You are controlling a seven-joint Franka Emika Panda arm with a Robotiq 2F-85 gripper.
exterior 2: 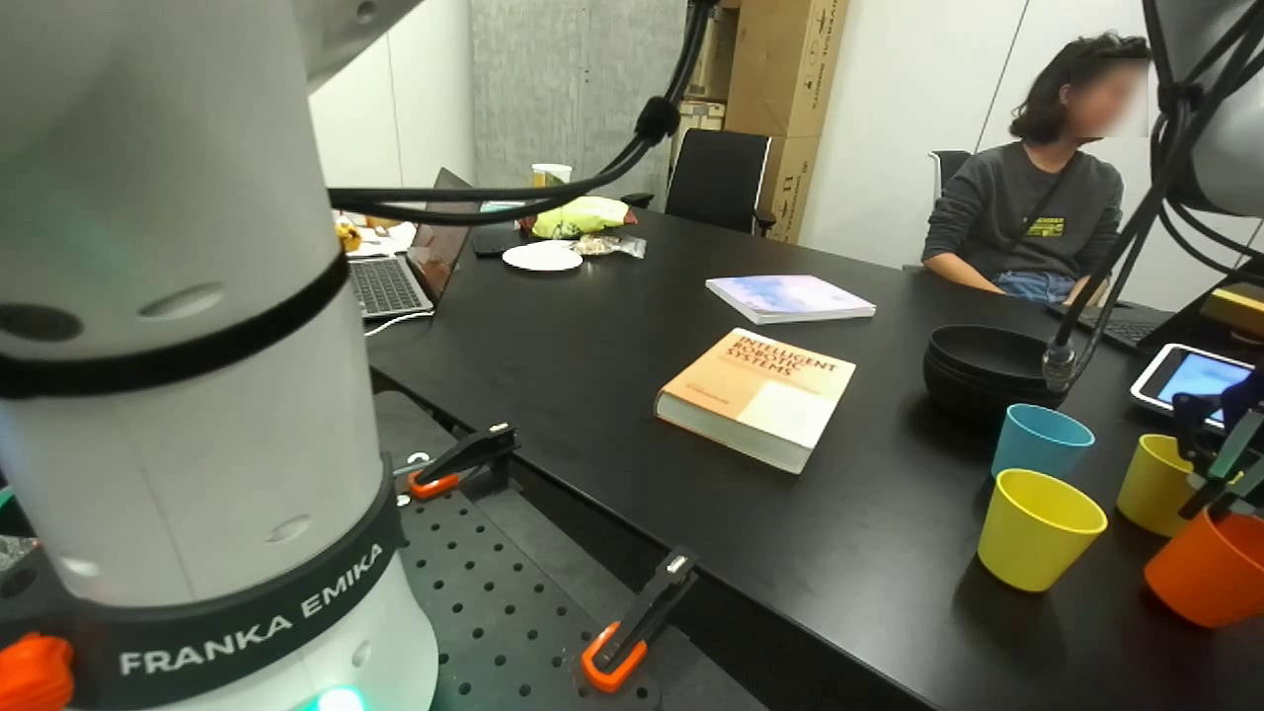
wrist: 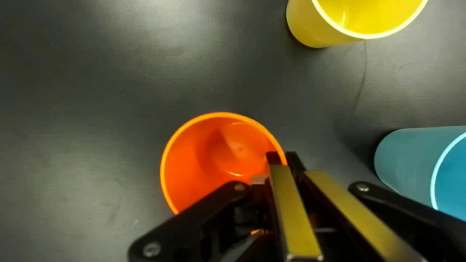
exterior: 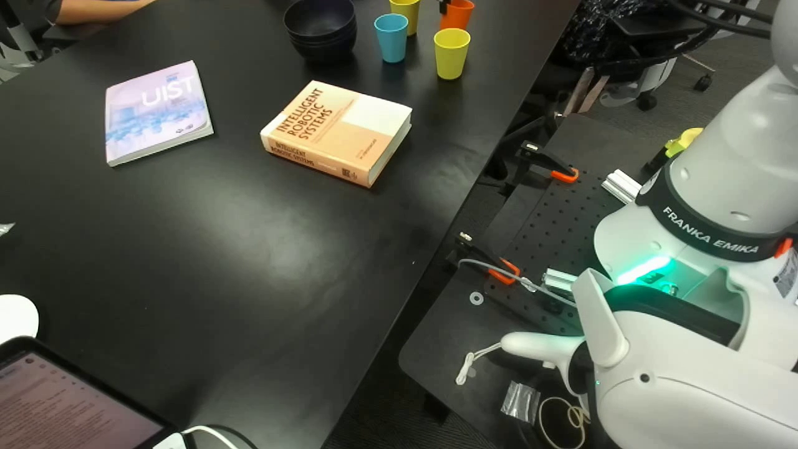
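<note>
An orange cup (wrist: 188, 174) stands on the black table, its open mouth facing the wrist camera. My gripper is shut on the cup's rim, one finger inside the wall and the other outside. From the second exterior view, the same orange cup (exterior 2: 1209, 575) sits at the right edge with the dark gripper (exterior 2: 1226, 474) coming down over it. Only the cup's upper part (exterior: 457, 15) shows at the top of the first exterior view. Whether its base touches the table is hard to tell.
Near the orange cup are a yellow cup (exterior 2: 1037, 545), a second yellow cup (exterior 2: 1149, 488) and a blue cup (exterior 2: 1037, 444). Stacked black bowls (exterior 2: 978, 385) stand beyond, with a thick orange book (exterior 2: 758, 397) and a pale book (exterior 2: 788, 298) further off. Bare table surrounds the books.
</note>
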